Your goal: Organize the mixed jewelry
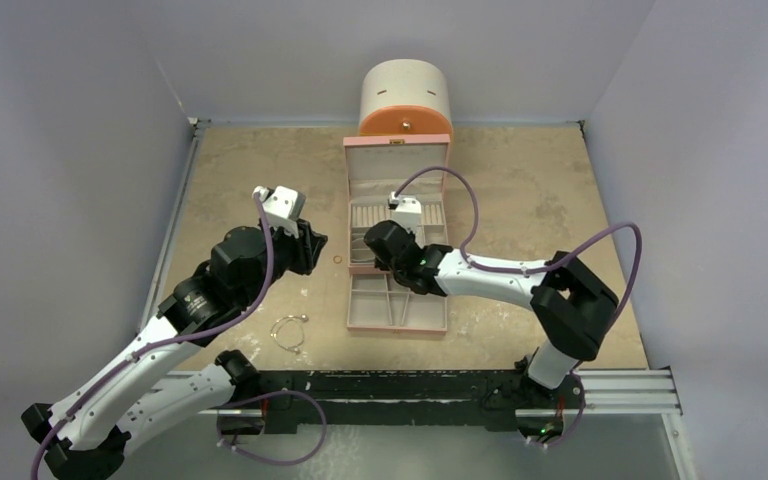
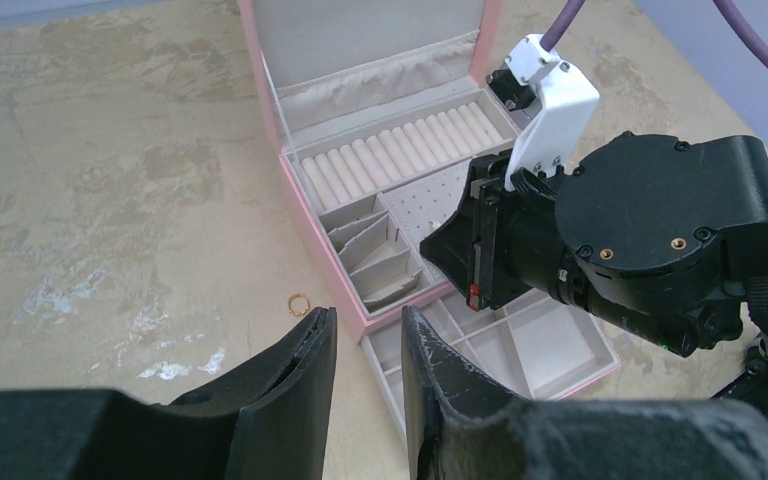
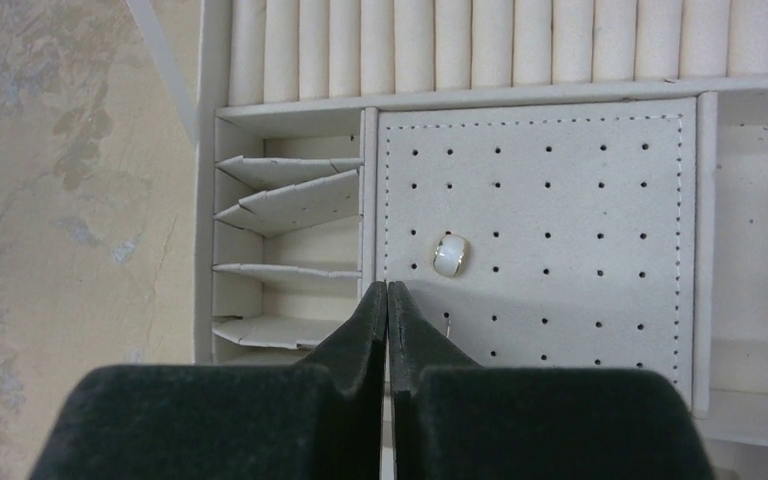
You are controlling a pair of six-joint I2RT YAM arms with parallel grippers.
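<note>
My right gripper is shut, with nothing between its fingers, low over the dotted earring panel point(image 3: 580, 210). A white and gold earring point(image 3: 450, 256) lies on that panel, up and right of the fingertips. Just outside the right-hand finger a thin post point(image 3: 448, 324) shows; the rest of that piece is hidden behind the finger. My left gripper stands open and empty, left of the pink jewelry box point(image 2: 310, 215). On the table between them lies a small gold ring point(image 2: 299, 304). A gold bangle point(image 1: 289, 333) rests nearer the front.
The box lid point(image 1: 397, 160) stands up at the back and the lower drawer point(image 1: 426, 312) is out in front. Raised dividers point(image 3: 295, 205) flank the panel. Behind the box is a white and orange container point(image 1: 405, 100). Table right of the box is clear.
</note>
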